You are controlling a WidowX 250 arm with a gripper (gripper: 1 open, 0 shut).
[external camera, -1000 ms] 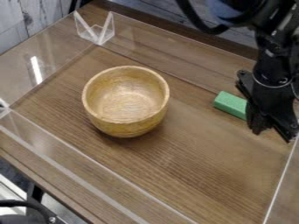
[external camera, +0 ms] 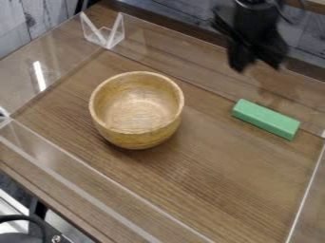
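My gripper is at the top right, dark and blurred, raised over the back of the wooden table. Its fingertips are hard to make out, and nothing shows held in it. A green block lies on the table below it, apart from it. A wooden bowl stands left of centre.
A small clear plastic piece stands at the back left. The table is bare across the front and middle. Dark cables lie beyond its lower left edge.
My gripper has moved up and back from in front of the green block, which now shows in full. The bowl has not moved.
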